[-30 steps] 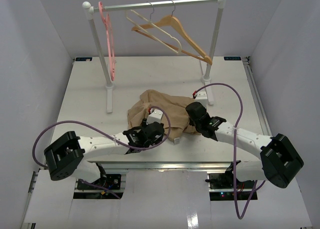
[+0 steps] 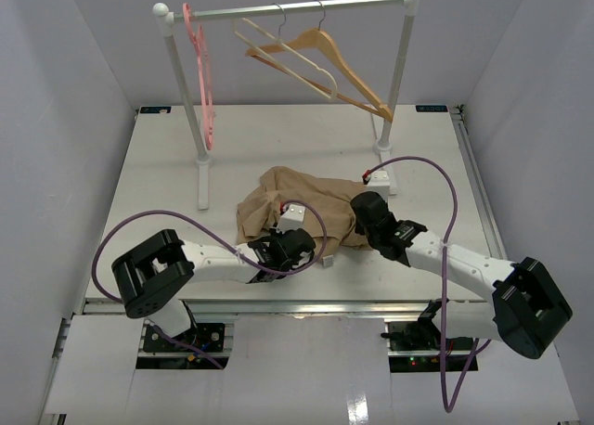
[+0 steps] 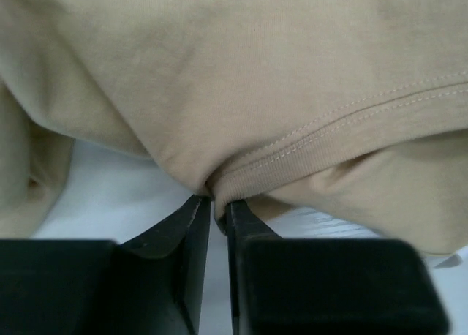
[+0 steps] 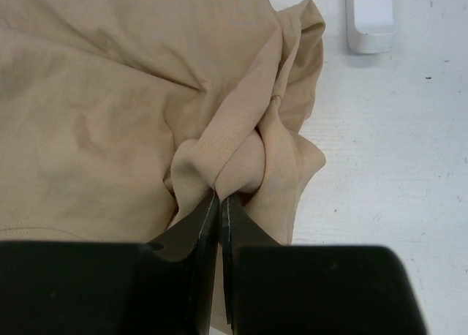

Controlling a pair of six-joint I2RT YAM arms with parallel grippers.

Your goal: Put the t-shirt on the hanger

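Note:
A tan T-shirt [image 2: 306, 188] lies crumpled on the white table beneath the rack. My left gripper is shut on a hemmed edge of the shirt at its near side, a stitched band running into the fingertips. My right gripper is shut on bunched folds at the shirt's right part. Above the shirt a wooden hanger [image 2: 353, 77] and a thin cream hanger [image 2: 283, 61] hang from the rail.
Pink hangers [image 2: 204, 82] hang at the rail's left end. The rack's white feet [image 2: 202, 184] stand either side of the shirt. The table [image 2: 153, 170] is bare to the left and at the back.
My left arm has shifted right and slightly toward the near edge over the last second. My right arm has moved slightly right. The shirt looks almost unchanged.

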